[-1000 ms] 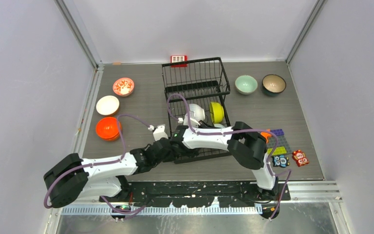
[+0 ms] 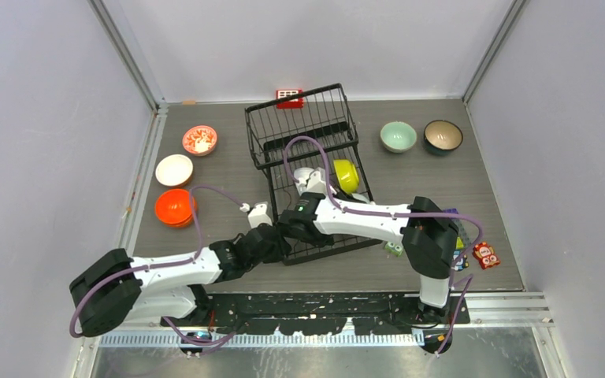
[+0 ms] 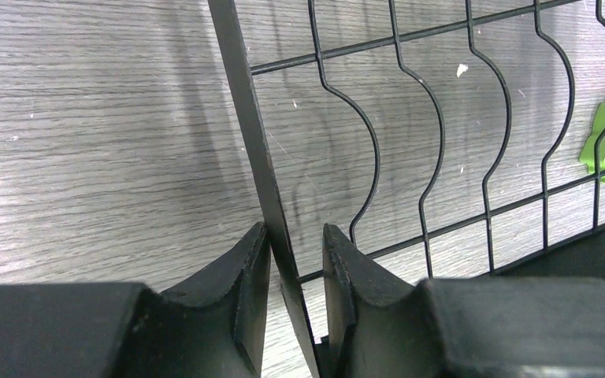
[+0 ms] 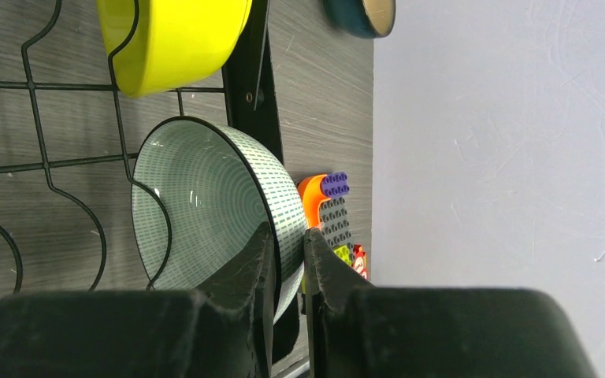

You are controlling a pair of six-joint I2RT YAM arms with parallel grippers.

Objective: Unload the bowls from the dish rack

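Observation:
The black dish rack [image 2: 303, 130] stands skewed in the middle of the table. My left gripper is shut on the rack's flat side bar [image 3: 260, 150], close to its front corner. In the right wrist view, a pale bowl with a fine grid pattern [image 4: 197, 197] and dark rim leans in the rack's lower level. My right gripper has its fingers on either side of that bowl's wall. A yellow bowl [image 2: 346, 176] also sits in the rack, and a white bowl [image 2: 303, 174] shows partly behind the right arm.
Orange [image 2: 174, 207], white [image 2: 174, 170] and red-patterned bowls [image 2: 199, 140] line the table's left side. Green [image 2: 398, 137] and dark-blue bowls [image 2: 442, 136] stand back right. Toys, among them a red owl [image 2: 485, 255], lie at right. A red block [image 2: 289, 98] touches the back wall.
The rack has turned, its back end shifting left, with the bowls inside. My right arm has moved over the rack's front right part, and a small green thing now shows there. The left arm stays put.

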